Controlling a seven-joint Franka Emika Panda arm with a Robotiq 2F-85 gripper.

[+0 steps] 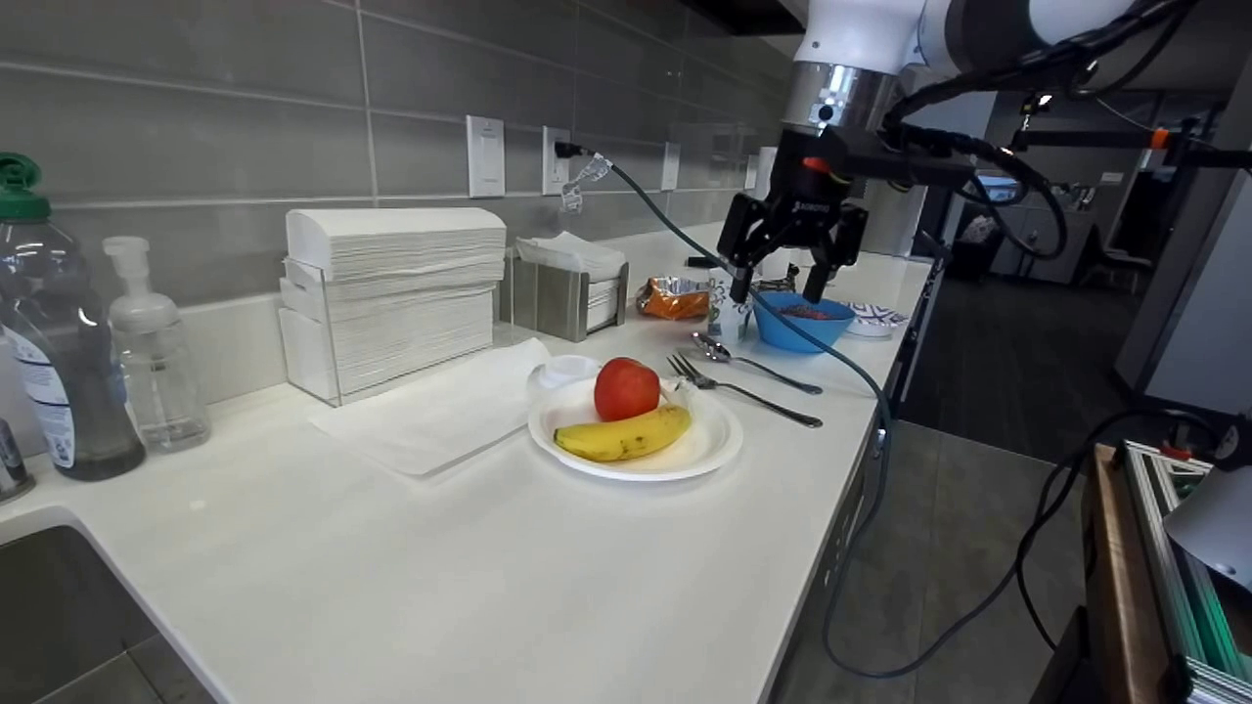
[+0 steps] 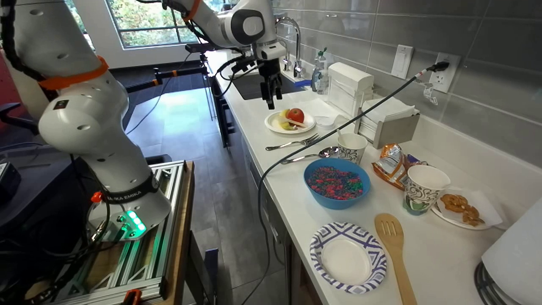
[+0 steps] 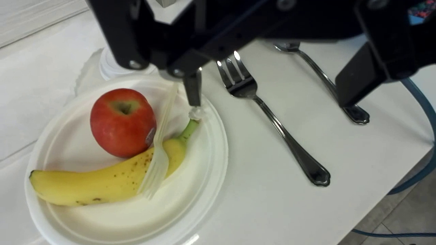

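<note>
My gripper hangs open and empty above the counter, its fingers pointing down. In the wrist view the metal fork and part of the metal spoon show between and beyond its spread fingers. A white plate holds a red apple and a yellow banana. Across the banana, beside the apple, lies a pale plastic fork. Exterior view 2 shows the gripper over the plate's area, clear of the food.
A blue bowl of small colourful pieces, paper cups, a patterned plate and a wooden spatula stand farther along. A cable crosses the counter. Bare counter lies toward the sink.
</note>
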